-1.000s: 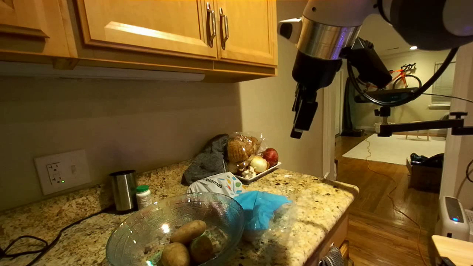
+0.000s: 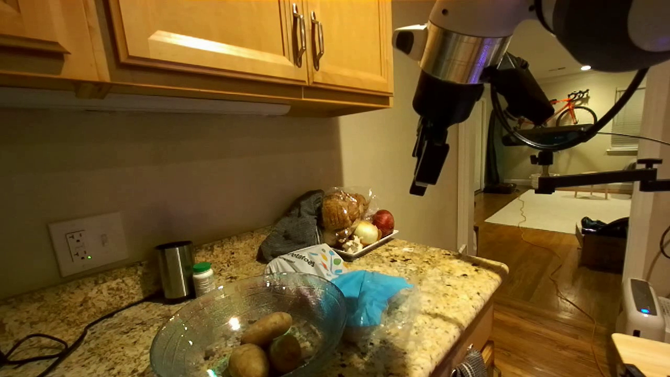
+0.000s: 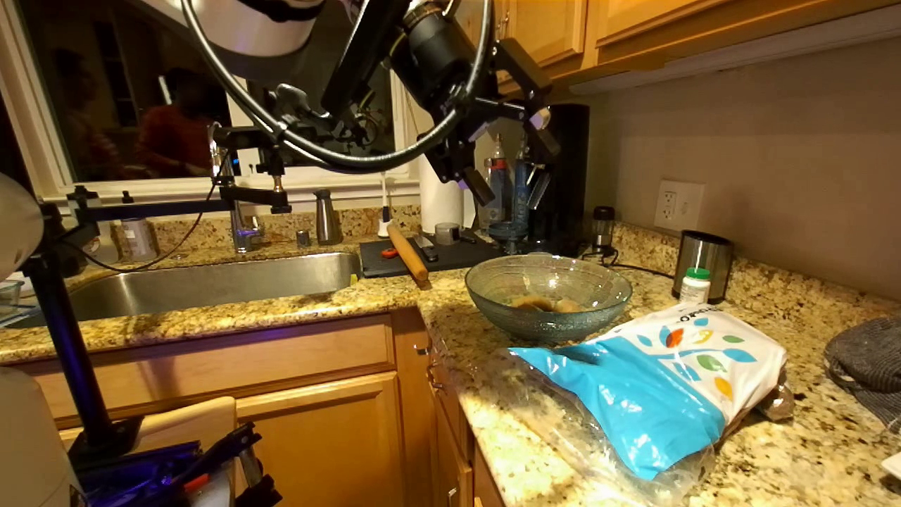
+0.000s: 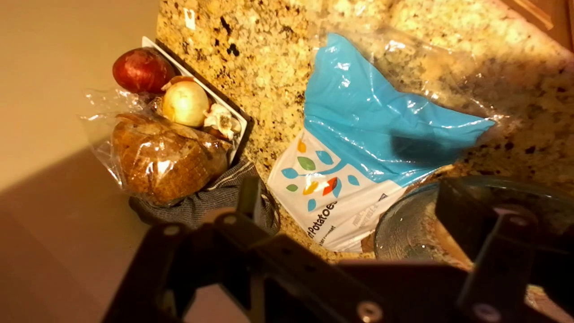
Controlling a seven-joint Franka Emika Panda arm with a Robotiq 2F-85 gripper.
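Observation:
High above the counter, clear of everything, my gripper (image 3: 510,187) hangs open, its two fingers apart and empty. Seen edge-on in exterior view 1, the fingers (image 2: 430,164) point down. The glass bowl (image 2: 188,320) holds three potatoes, one of them a long potato (image 2: 267,328) lying behind the others. Beside the bowl lies a blue and white potato bag (image 3: 650,405), with a clear plastic end spread over the counter. In the wrist view the bag (image 4: 371,124) lies beyond the open fingers, while the bowl (image 4: 401,231) is partly hidden by the right finger.
At the counter's end, a white tray (image 4: 240,131) carries a red onion (image 4: 142,70), a yellow onion (image 4: 185,102), garlic and bagged bread (image 4: 167,156). A grey cloth (image 2: 292,226) lies alongside. A steel canister (image 2: 176,270) and green-capped bottle (image 2: 202,278) stand near the wall. Cabinets (image 2: 213,37) overhang the counter.

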